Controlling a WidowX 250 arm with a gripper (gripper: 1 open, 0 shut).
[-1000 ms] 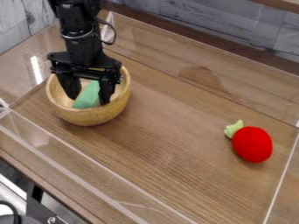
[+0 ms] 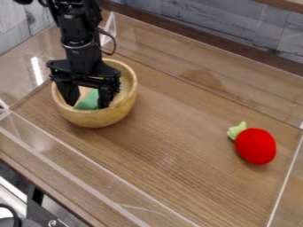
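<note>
The black gripper [image 2: 85, 76] reaches down into a tan bowl [image 2: 115, 112] at the left of the camera view, its two fingers open around a green item [image 2: 90, 100] lying in the bowl. Whether the fingers touch the item is hard to tell.
A red round object [image 2: 256, 147] with a pale green tip sits at the right of the wooden table [image 2: 190, 177]. The middle and front of the table are clear. Dark cables show at the lower left corner.
The gripper has shifted slightly left within the bowl, and less of the green item shows than before.
</note>
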